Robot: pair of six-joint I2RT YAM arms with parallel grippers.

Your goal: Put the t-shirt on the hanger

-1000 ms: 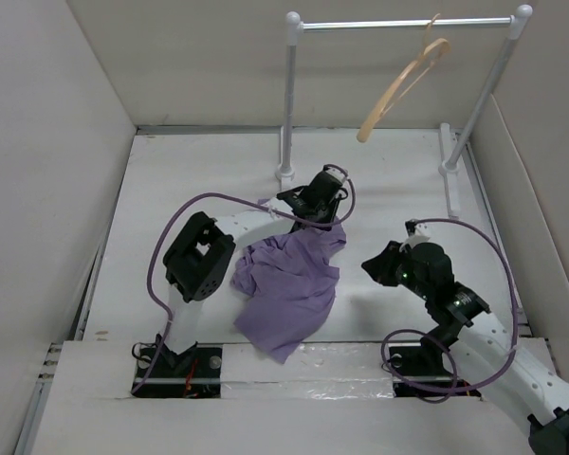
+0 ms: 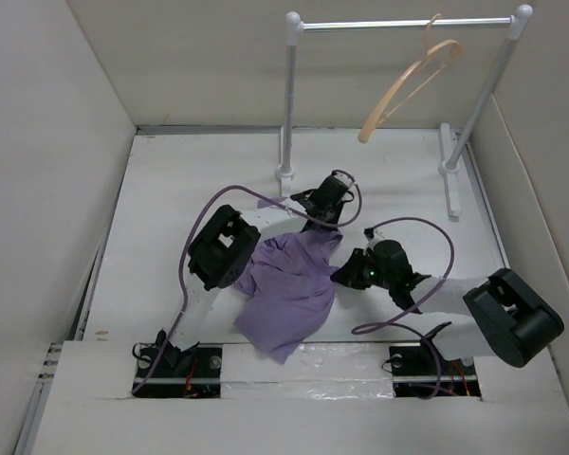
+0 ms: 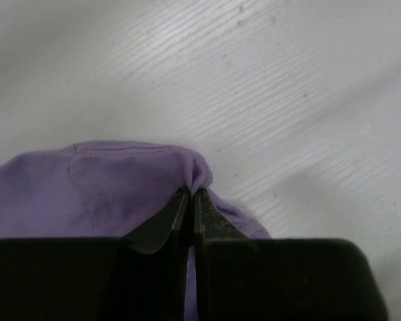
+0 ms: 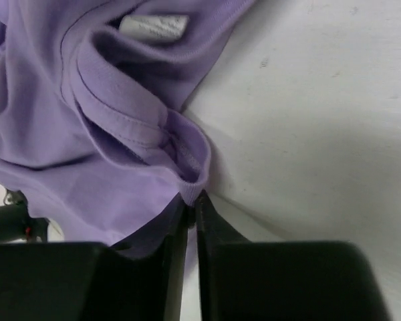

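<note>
The purple t-shirt (image 2: 284,289) lies crumpled on the white board. My left gripper is shut on a pinched fold near the shirt's upper edge, its body hiding part of it in the top view. My right gripper is at a hemmed fold on the shirt's right side, fingertips close together at the cloth; whether they grip it is unclear. A wooden hanger (image 2: 389,95) hangs from the rail, above and behind both arms.
The white rack (image 2: 288,104) stands at the back, its feet on the board. Side walls bound the space. Bare board (image 2: 152,209) shows at the left and back right.
My right arm has moved left from the right side to the shirt's edge. My left arm has shifted slightly toward the back over the last second.
</note>
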